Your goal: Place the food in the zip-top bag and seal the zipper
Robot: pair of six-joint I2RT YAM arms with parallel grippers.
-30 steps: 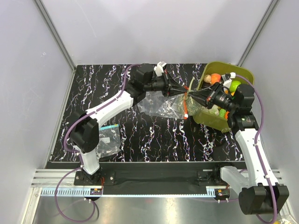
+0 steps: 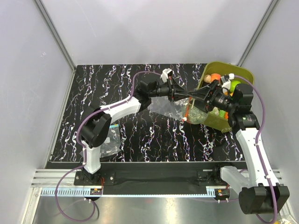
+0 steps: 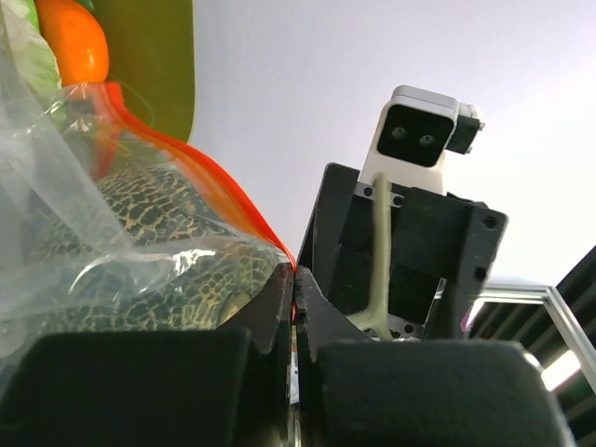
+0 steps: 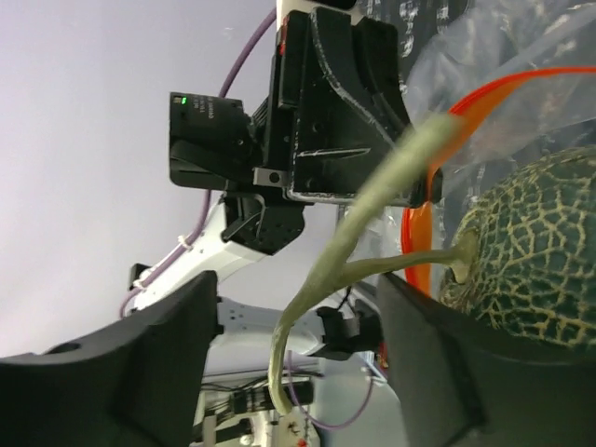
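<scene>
The netted green melon lies at the mouth of the clear zip top bag (image 2: 163, 107), part of it behind the film in the left wrist view. My left gripper is shut on the bag's edge, where the orange zipper strip (image 3: 228, 191) runs into its fingertips. The melon's pale forked stem (image 4: 326, 265) sticks out past that strip. In the right wrist view the stem lies in the gap of my right gripper, which is open with its fingers apart on either side. Both grippers almost meet over the bag mouth.
An olive bin (image 2: 217, 123) with several fruits and vegetables stands at the right, close beside the melon and under my right gripper. Another clear bag (image 2: 111, 140) with a blue strip lies at the lower left. The middle front of the dark table is bare.
My left gripper has moved right and down with the bag's edge. The right gripper's fingers have spread apart.
</scene>
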